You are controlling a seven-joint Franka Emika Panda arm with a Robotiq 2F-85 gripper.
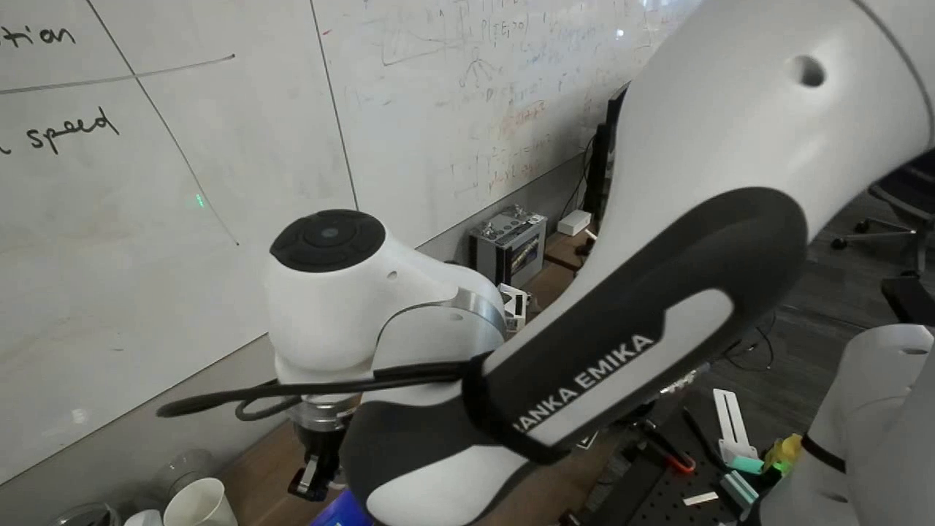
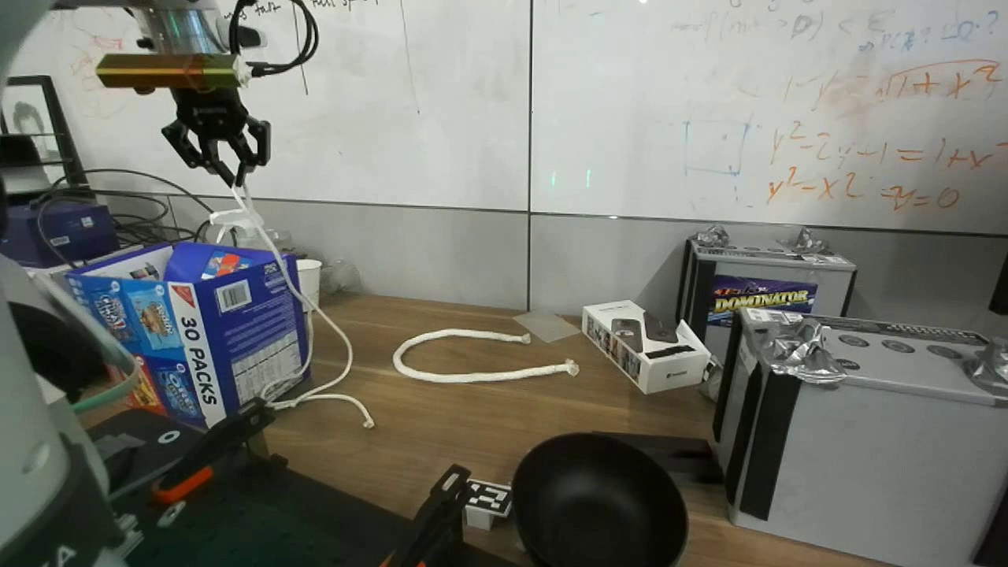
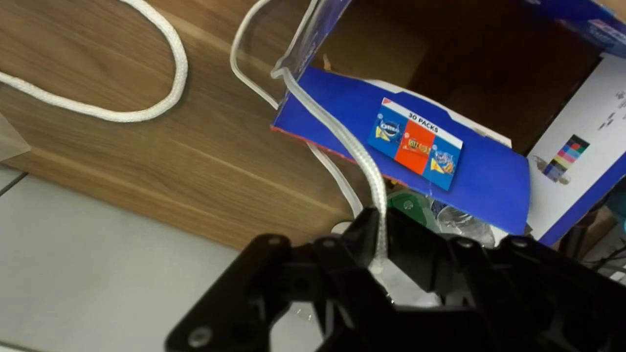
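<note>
A thin white rope [image 2: 347,342] hangs from my gripper [image 2: 236,179], which is shut on it high above the table. From the fingers it drapes down past the blue snack box [image 2: 250,326], and its loose lower end lies on the wood. In the wrist view the rope [image 3: 346,136] runs over the edge of the open box's flap [image 3: 346,111] up to my gripper. A second, thicker white rope [image 2: 453,377] lies in a U shape on the table, apart from the first.
A black pan [image 2: 600,501] stands at the table's front, near a small marker block [image 2: 487,501]. Large grey batteries [image 2: 879,444] and a white carton [image 2: 642,345] occupy the right. A white cup [image 2: 309,279] is behind the box. Mid-table wood around the U-shaped rope is mostly clear.
</note>
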